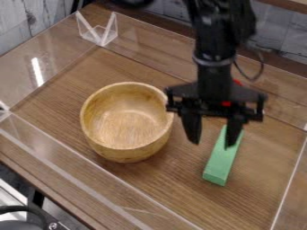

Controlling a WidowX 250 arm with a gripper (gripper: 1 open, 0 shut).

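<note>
My black gripper (214, 124) hangs from the arm at the centre right of the camera view, its fingers apart with nothing seen held between them. Below it and to the right, a green oblong block (222, 154) lies on the wooden table (96, 193). To the left of the gripper sits a wide tan bowl (120, 137), empty. A small red object (234, 88) is partly hidden behind the gripper.
A clear plastic stand (99, 29) stands at the back left near the table's edge. The table is clear at the left and along the front. A cable loops beside the arm at the upper right.
</note>
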